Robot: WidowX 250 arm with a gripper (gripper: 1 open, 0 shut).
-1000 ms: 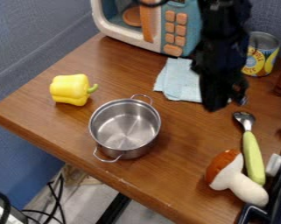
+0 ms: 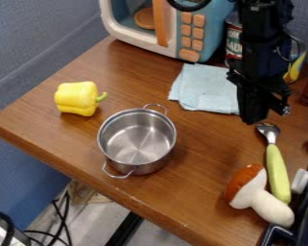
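My black gripper point(image 2: 263, 108) hangs at the upper right, above the wooden table just beside the spoon's bowl; whether it is open or shut is hard to make out. A spoon with a yellow-green handle point(image 2: 278, 173) lies below it. A steel pot point(image 2: 137, 144) stands in the middle, a yellow pepper point(image 2: 77, 99) at the left, a red-capped mushroom point(image 2: 253, 197) at the lower right. A folded pale cloth point(image 2: 201, 91) lies left of the gripper.
A toy microwave point(image 2: 163, 24) stands at the back. Cans are partly hidden behind the arm. A dark object point(image 2: 287, 233) lines the right edge. The table's front left is clear.
The arm has moved right from over the cloth, uncovering more of it, and now hides part of the cans at the back right.
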